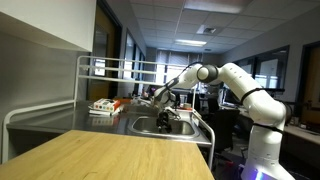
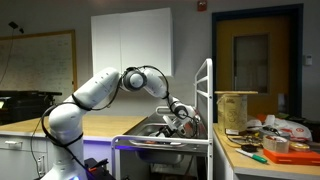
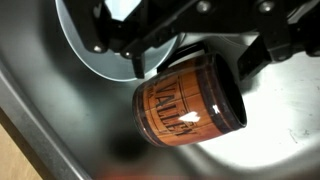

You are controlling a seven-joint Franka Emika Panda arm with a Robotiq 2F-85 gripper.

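Note:
A brown, wood-look mug (image 3: 183,105) with dark bands and dark lettering lies on its side in the metal sink (image 3: 65,135). Its dark open mouth faces right in the wrist view. My gripper is open close above the mug, fingers spread on either side of its upper edge. Contact between them cannot be told. In exterior view 1 the arm reaches over the sink (image 1: 141,126), and the mug is too small to make out there.
A pale round bowl (image 3: 105,62) stands beside the mug, partly behind the gripper. A rack frame (image 2: 209,110) rises by the sink. The wooden table (image 1: 100,155) in front is bare. Various items crowd the side counter (image 2: 260,165).

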